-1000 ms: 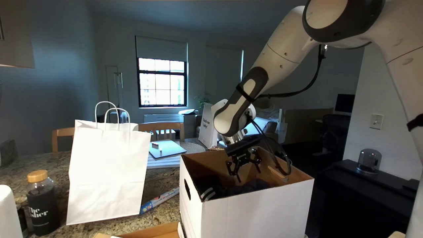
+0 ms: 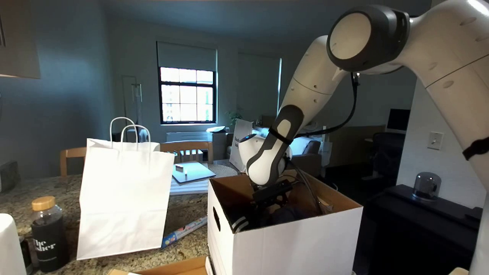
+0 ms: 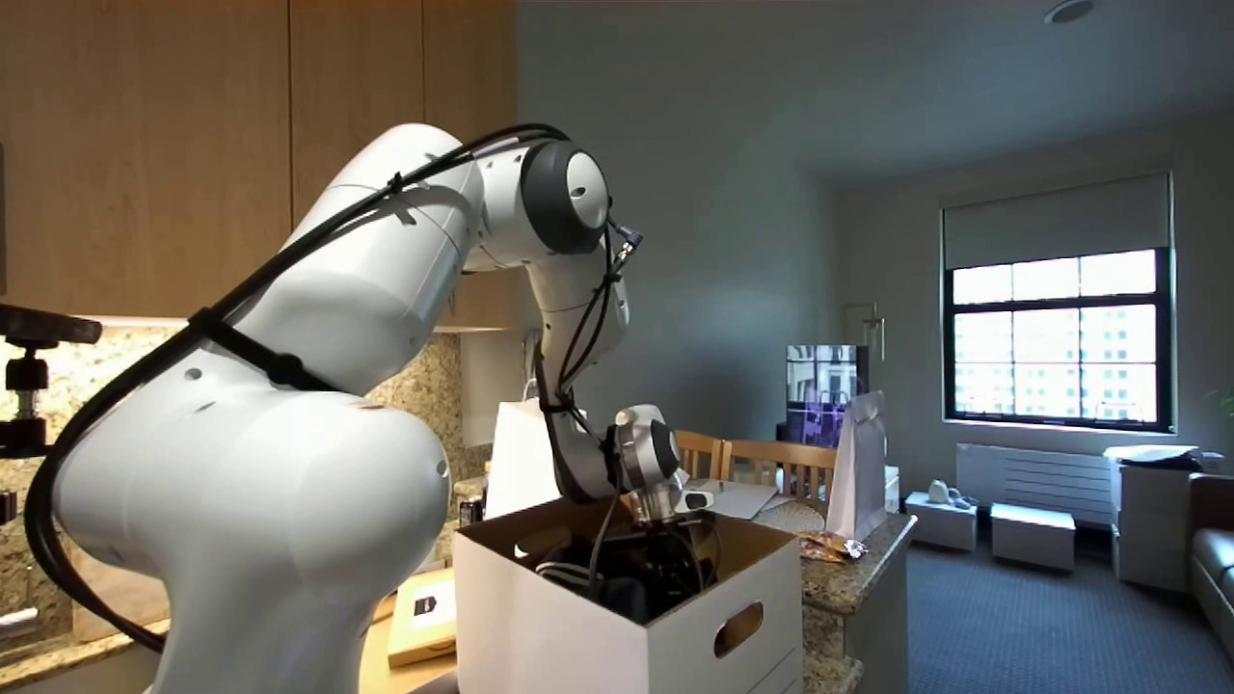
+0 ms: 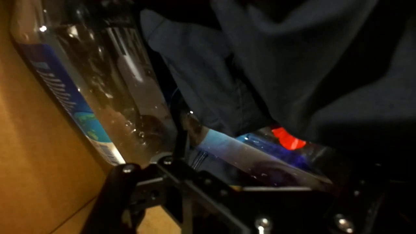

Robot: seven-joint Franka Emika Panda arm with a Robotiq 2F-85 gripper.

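Note:
My gripper is open, reaching down inside the white cardboard box [image 2: 293, 252]. Its left finger stands close to a clear plastic bottle [image 4: 124, 97] with a blue label, which leans along the box wall in the wrist view. Between the spread fingers lies a clear wrapped item [image 4: 249, 154] with blue and red parts, half covered by dark cloth [image 4: 312, 78]. The right finger is mostly lost in shadow. From outside, the fingertips are hidden by the box and its dark contents.
A white paper bag [image 2: 126, 201], a dark bottle with a wooden cap [image 2: 48, 236] and a blue-and-white tube [image 2: 185, 230] stand or lie on the counter left of the box. The box walls surround the gripper closely.
My arm has come down and slightly left. The gripper, earlier visible with open fingers at the box's opening, is now deeper among the contents.

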